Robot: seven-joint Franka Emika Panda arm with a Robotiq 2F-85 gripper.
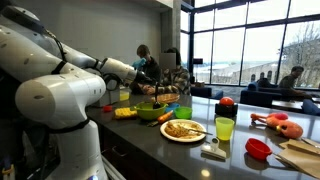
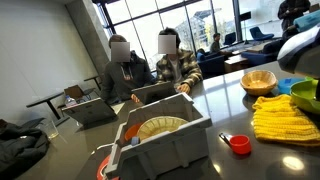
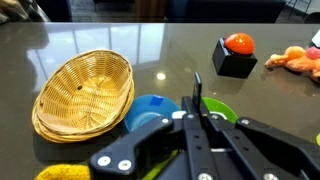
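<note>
My gripper is shut above the green bowl (image 3: 222,109) in the wrist view. A thin dark upright piece rises at its tip, and the gripper's own body hides what lies between the fingers. From exterior view 1, the arm reaches down to the green bowl (image 1: 150,110) on the counter. Only part of this bowl (image 2: 306,95) shows at the right edge of exterior view 2. Whether the gripper touches the bowl is hard to tell.
A wicker basket (image 3: 85,91) and a blue bowl (image 3: 150,109) stand beside the green bowl. A yellow cloth (image 2: 282,120) lies close by. Nearer the front of exterior view 1 are a plate of food (image 1: 183,131), a yellow cup (image 1: 224,128) and a red bowl (image 1: 258,149).
</note>
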